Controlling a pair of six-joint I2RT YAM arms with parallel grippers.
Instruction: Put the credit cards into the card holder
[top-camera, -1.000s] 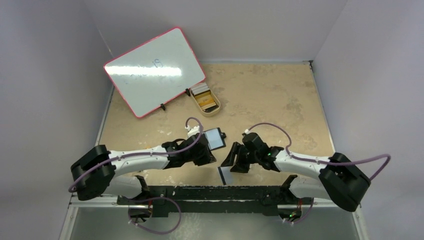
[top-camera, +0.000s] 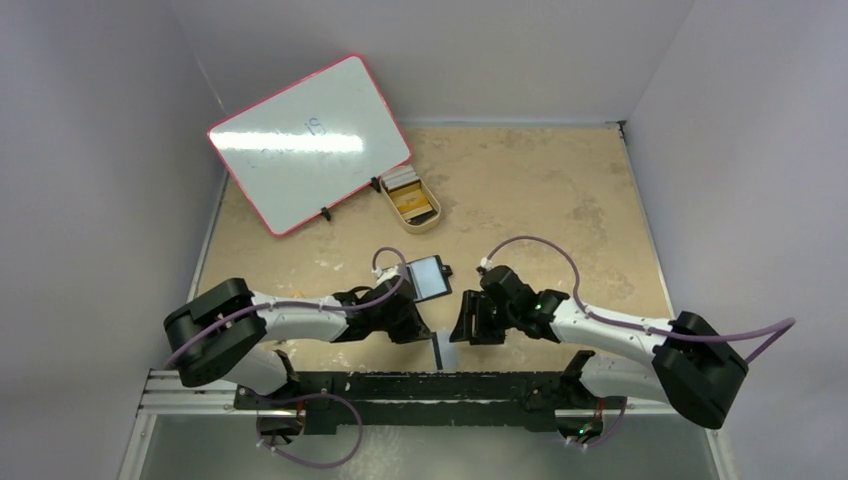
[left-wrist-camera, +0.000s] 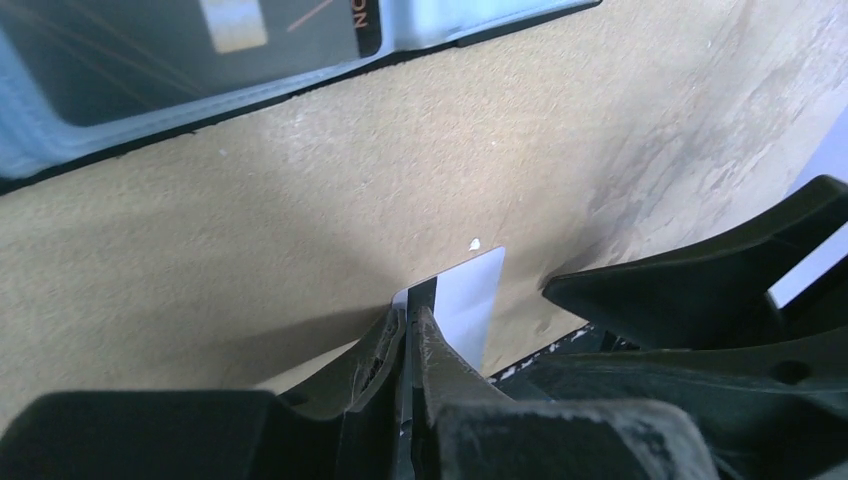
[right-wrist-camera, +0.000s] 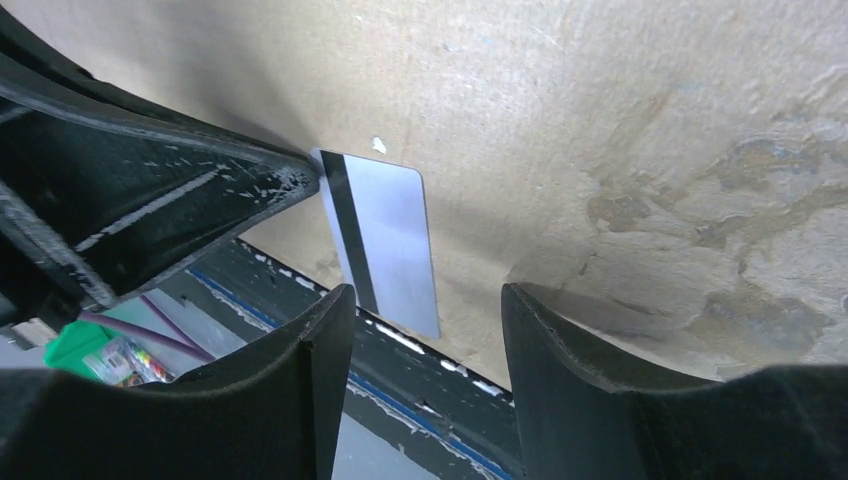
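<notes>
A white card with a black stripe (top-camera: 448, 352) lies near the table's front edge, also clear in the right wrist view (right-wrist-camera: 390, 240). My left gripper (top-camera: 424, 335) is shut at the card's upper corner; in the left wrist view its fingertips (left-wrist-camera: 432, 335) meet at the card (left-wrist-camera: 470, 290), and whether they hold it is unclear. My right gripper (top-camera: 462, 332) stands open just right of the card, its fingers (right-wrist-camera: 320, 380) low by it. The card holder (top-camera: 425, 276) lies behind the left gripper, partly hidden.
A tan box (top-camera: 430, 200) with compartments stands at the back, beside a tilted whiteboard (top-camera: 300, 160) on clips. The back right of the table is clear. The dark front edge (top-camera: 460, 390) is just below the card.
The card now stands more upright in the top view.
</notes>
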